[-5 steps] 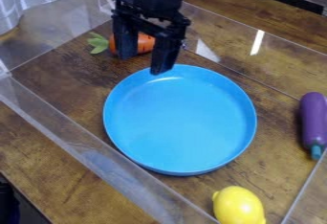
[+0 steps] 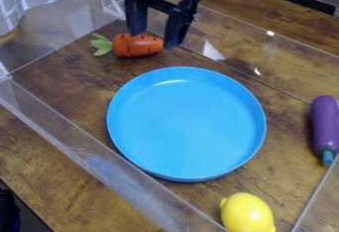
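Observation:
My black gripper [image 2: 157, 25] is at the top centre of the camera view, open, with its left finger above an orange carrot [image 2: 138, 46] and its right finger just beyond the carrot's right end. The carrot has green leaves at its left end and lies on the wooden surface. Below it sits a large, empty blue plate [image 2: 185, 124].
A purple eggplant [image 2: 324, 127] lies at the right edge and a yellow lemon [image 2: 247, 212] at the lower right. Clear transparent walls run along the left, bottom and right. Bare wood [image 2: 73, 87] shows left of the plate.
My gripper has moved up the view, away from the plate and over toward the carrot. The plate, carrot, eggplant and lemon look unmoved.

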